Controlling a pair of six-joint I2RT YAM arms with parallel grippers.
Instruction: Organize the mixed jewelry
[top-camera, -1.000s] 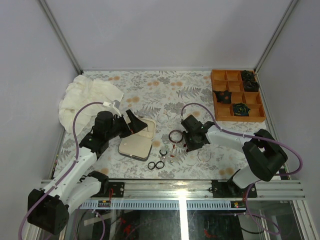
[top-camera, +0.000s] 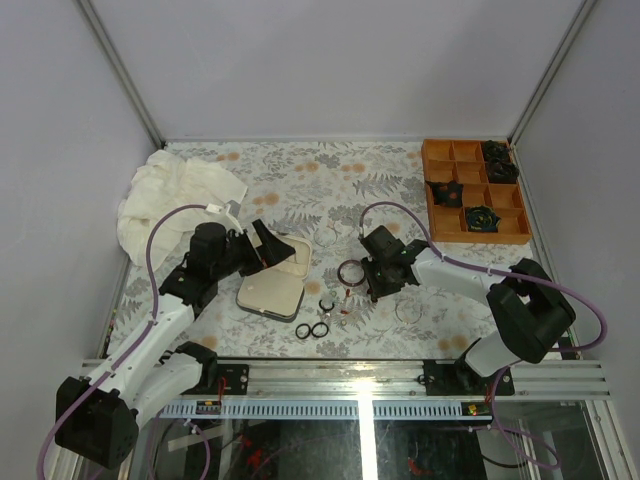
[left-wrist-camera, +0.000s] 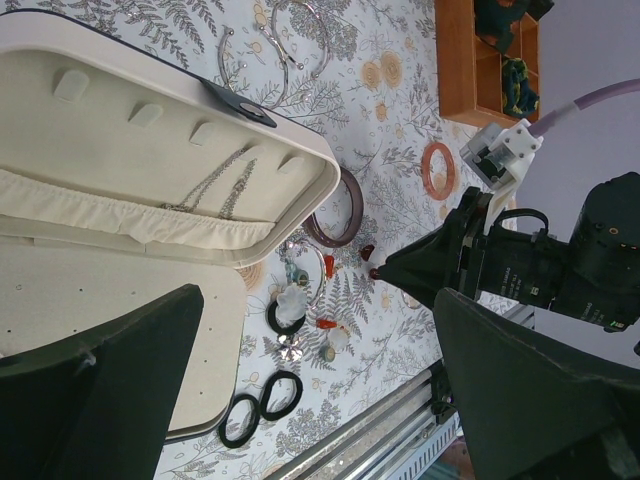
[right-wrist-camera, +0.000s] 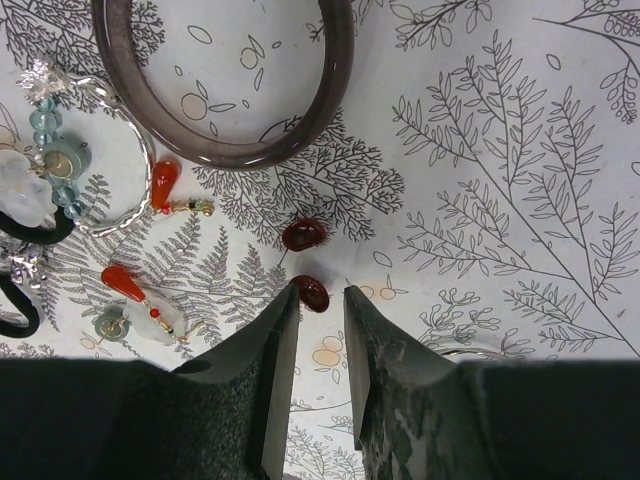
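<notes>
Two small dark red oval pieces lie on the patterned cloth in the right wrist view: one dark red piece (right-wrist-camera: 304, 234) below the brown bangle (right-wrist-camera: 225, 154), the other red piece (right-wrist-camera: 312, 293) just beyond my right fingertips. My right gripper is open by a narrow gap, nothing between its fingers. Over the open cream jewelry case (top-camera: 270, 292) my left gripper (top-camera: 272, 243) stands wide open and empty. A silver chain (left-wrist-camera: 212, 185) rests in the case lid. Left of the red pieces lie a silver bracelet (right-wrist-camera: 145, 150) and orange-red drop earrings (right-wrist-camera: 122, 282).
A wooden compartment tray (top-camera: 440, 226) with dark pouches stands at the back right. White cloth (top-camera: 165, 195) is heaped at the back left. Black hair ties (top-camera: 320, 329) lie near the front edge. The table's back middle is clear.
Over the last second my right gripper has shifted slightly left and toward the back, by the red pieces. The left arm has stayed still.
</notes>
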